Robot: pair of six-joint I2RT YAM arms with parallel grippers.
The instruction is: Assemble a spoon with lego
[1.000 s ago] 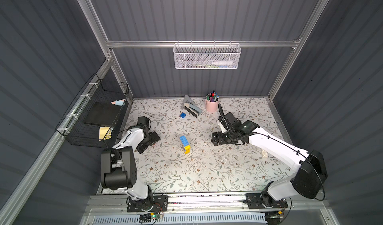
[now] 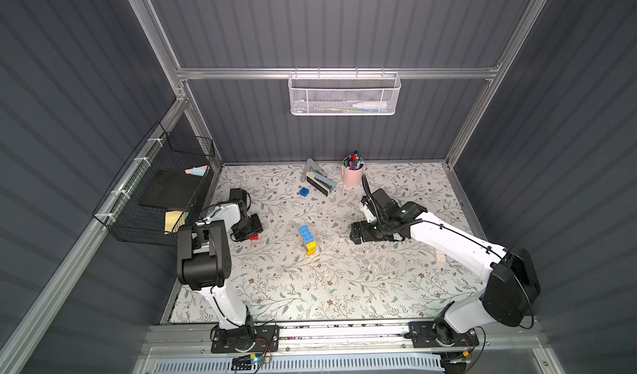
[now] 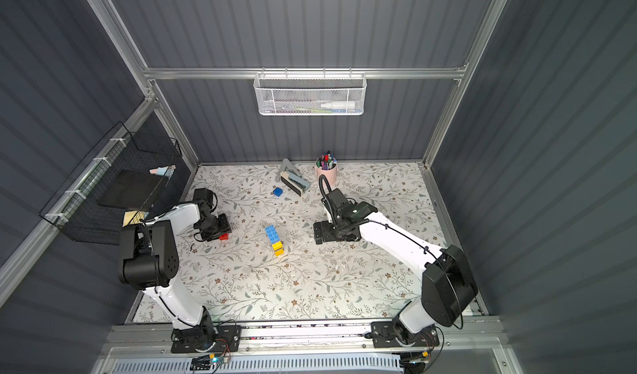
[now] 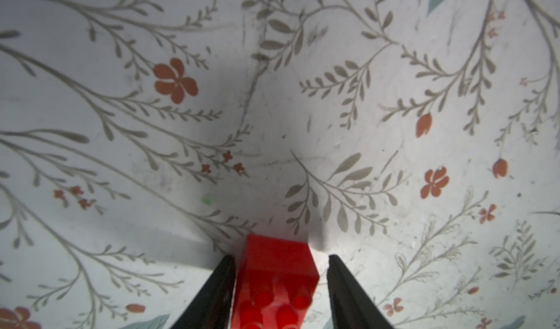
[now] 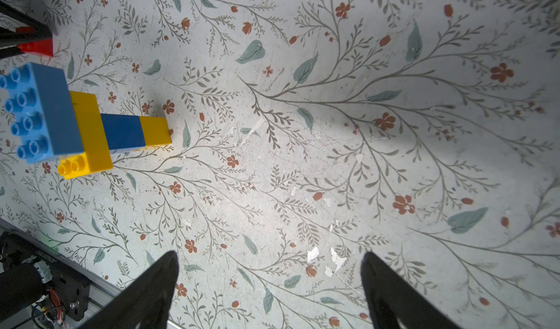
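Note:
A blue and yellow lego assembly (image 2: 306, 240) (image 5: 55, 113) lies mid-table, with a light blue plate of studs on top. A red brick (image 4: 277, 270) (image 3: 223, 236) is on the table at the left, directly under my left gripper, whose fingertips stand on either side of it, close to its sides; whether they grip it I cannot tell. My right gripper is open over bare table to the right of the assembly, nothing between its fingers. A small dark blue brick (image 2: 304, 192) lies toward the back.
A stapler (image 2: 320, 180) and pink pen cup (image 2: 352, 175) stand at the back. A wire basket (image 2: 132, 221) hangs on the left wall, a white mesh basket (image 2: 343, 95) on the back wall. The front middle of the table is mostly clear.
My left gripper has moved back and down round the red brick over the last second. The right arm shifted slightly, and the assembly is unmoved.

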